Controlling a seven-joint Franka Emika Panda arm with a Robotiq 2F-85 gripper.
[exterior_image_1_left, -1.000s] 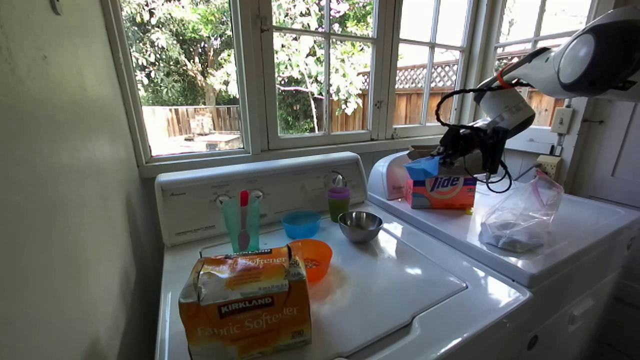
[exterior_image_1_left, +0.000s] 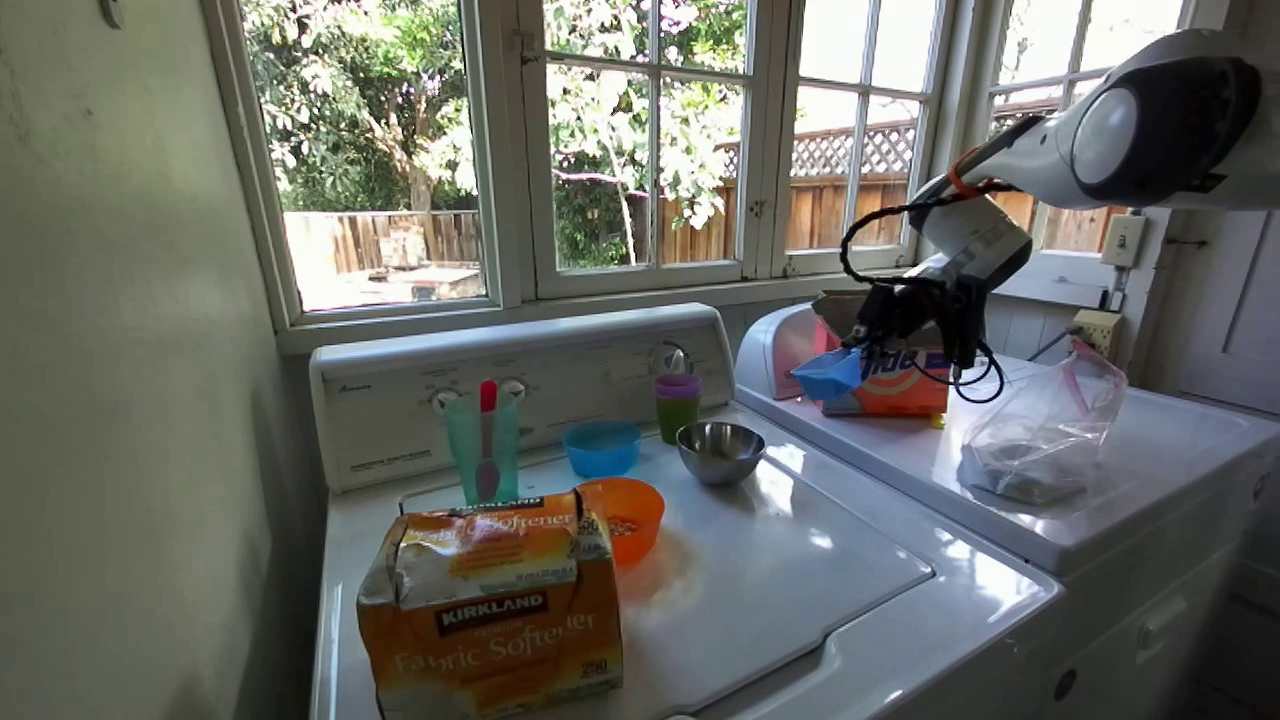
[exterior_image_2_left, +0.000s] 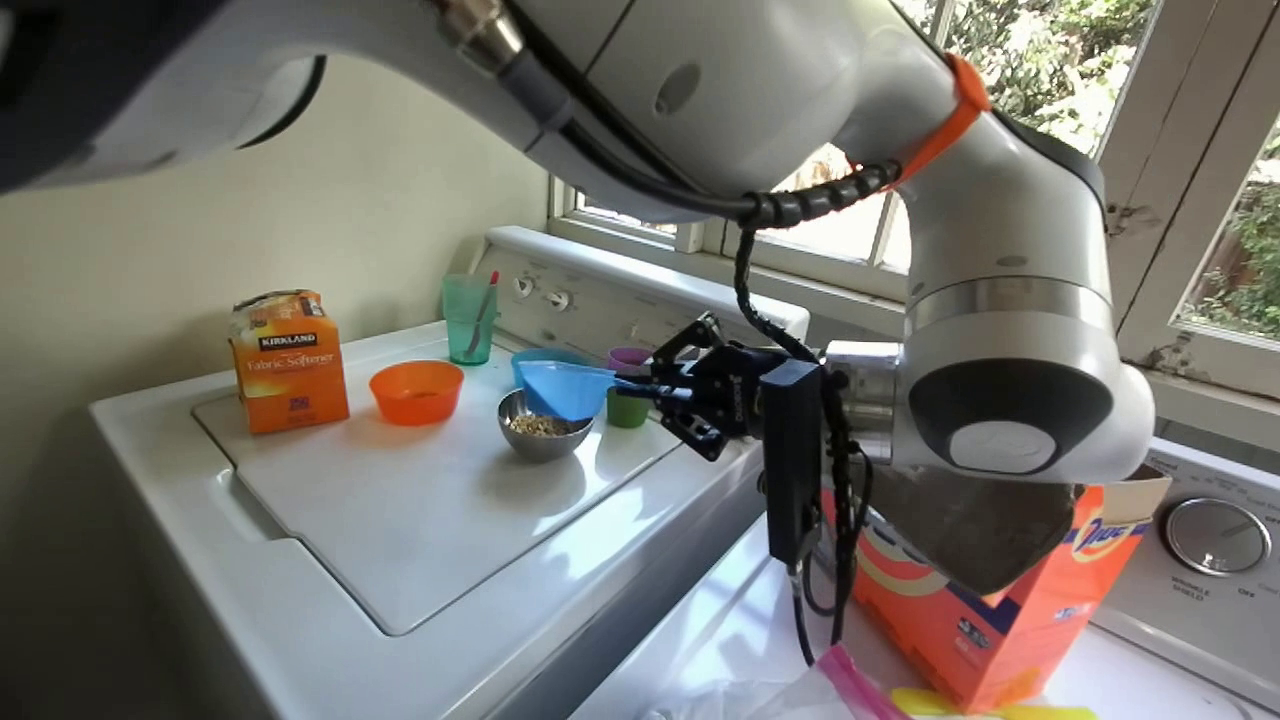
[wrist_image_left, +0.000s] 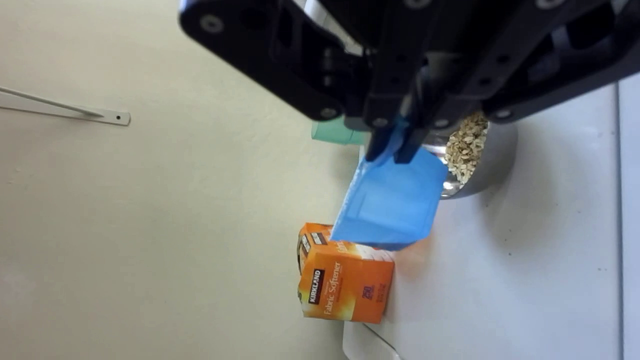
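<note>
A blue scoop (wrist_image_left: 393, 201) is pinched by its handle in my gripper, whose fingers are shut on it. In exterior view 1 the scoop (exterior_image_1_left: 828, 374) hangs in the air in front of the Tide box, with the gripper (exterior_image_1_left: 870, 330) at its right. Exterior view 2 has the scoop (exterior_image_2_left: 566, 390) overlapping the rim of a steel bowl (exterior_image_2_left: 546, 444). Oat flakes (wrist_image_left: 466, 147) lie in that bowl. Whether the scoop itself holds anything cannot be told. An orange bowl (exterior_image_2_left: 415, 394) with a little in it sits on the washer lid.
The Kirkland fabric softener box (exterior_image_1_left: 492, 624) stands at the washer's left. A blue bowl (exterior_image_1_left: 602, 448), stacked cups (exterior_image_1_left: 678, 412) and a green cup (exterior_image_1_left: 501, 450) line the back. The Tide box (exterior_image_2_left: 996, 588) and a clear bag (exterior_image_1_left: 1038, 438) are on the dryer.
My arm has moved left and lower in exterior view 1, carrying the scoop toward the washer. The bowls and boxes have stayed in place.
</note>
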